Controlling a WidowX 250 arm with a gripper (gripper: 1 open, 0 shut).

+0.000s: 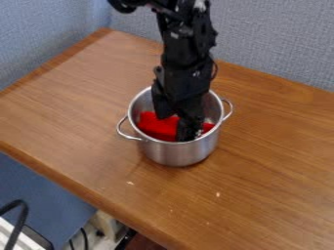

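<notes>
A steel pot [177, 151] with two loop handles stands on the wooden table. A red object [156, 124] lies inside it, partly covered by my black gripper [187, 127], which reaches down into the pot from above. The fingertips are low among the red object and the pot's walls; whether they are apart or closed on it is hard to make out.
The wooden table [261, 195] is clear to the left and right of the pot. Grey padded walls stand behind it. At the lower left, beyond the table's edge, are a blue surface and some cables.
</notes>
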